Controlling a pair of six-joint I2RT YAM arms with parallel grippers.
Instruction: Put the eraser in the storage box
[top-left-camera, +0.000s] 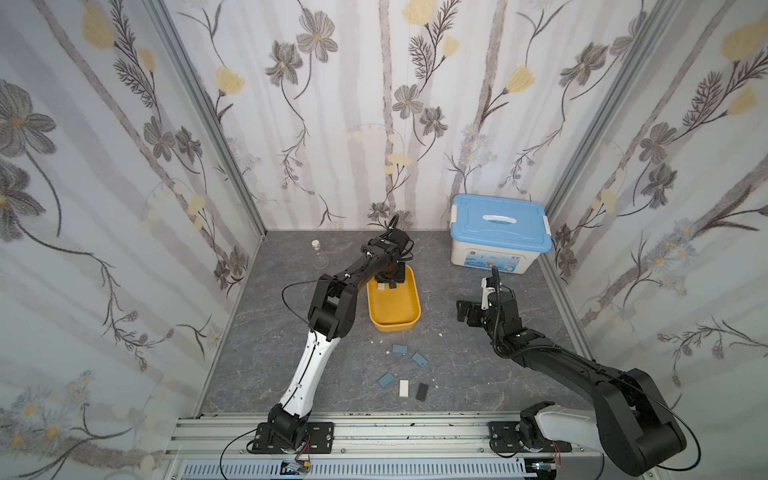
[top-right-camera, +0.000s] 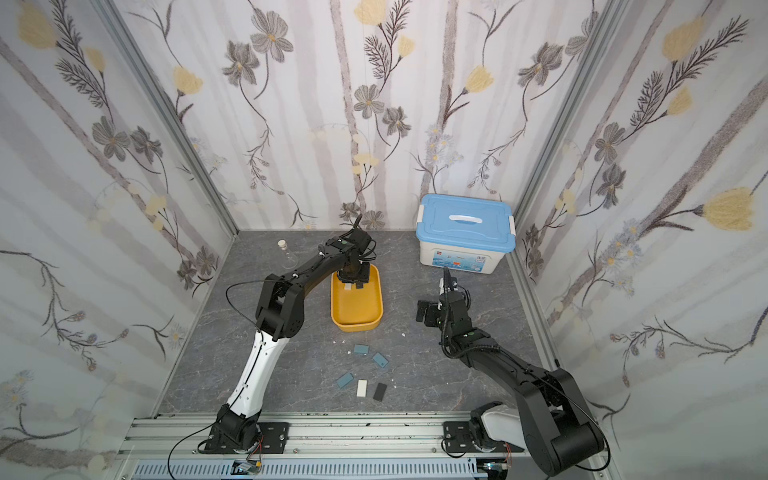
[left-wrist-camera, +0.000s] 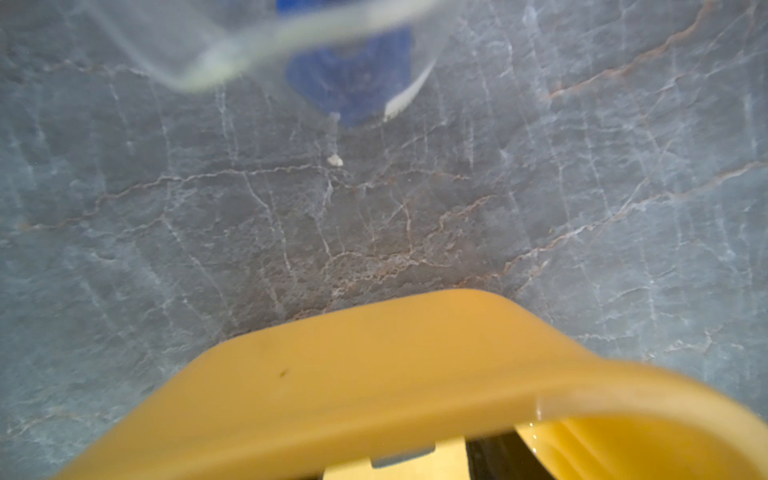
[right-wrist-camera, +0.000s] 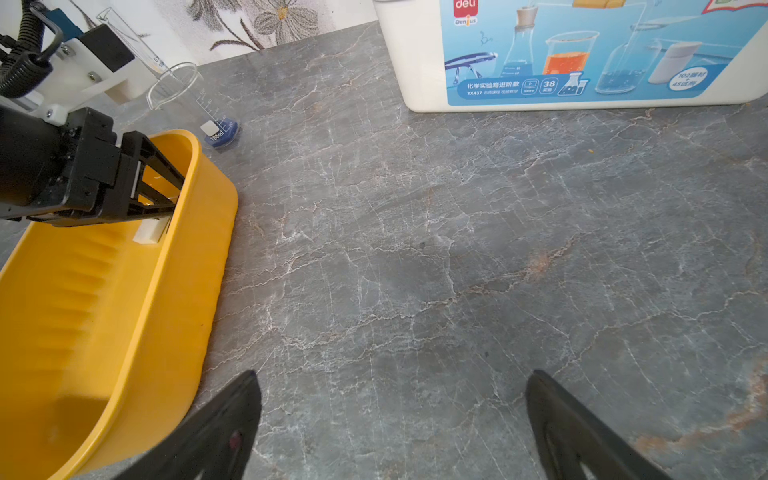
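Note:
The yellow storage box (top-left-camera: 394, 313) stands mid-table. At its far end my left gripper reaches down inside, its two fingers spread apart. Close under them in the right wrist view is a white eraser (right-wrist-camera: 150, 230) on the box floor; the top left view also shows a dark piece (top-left-camera: 392, 285) beside the white one. The left wrist view shows the box's outer wall (left-wrist-camera: 384, 352), with its fingertips hidden. On the table in front of the box lie several blue erasers (top-left-camera: 400, 349), a white eraser (top-left-camera: 404, 389) and a dark eraser (top-left-camera: 421, 392). My right gripper is open and empty over bare table.
At the back right stands a white bin with a blue lid (top-left-camera: 500, 217). A glass beaker (right-wrist-camera: 196, 108) is behind the yellow box, near the left gripper. Toward the back left is a small stoppered flask (top-left-camera: 318, 249). Bare table lies between the box and the right arm.

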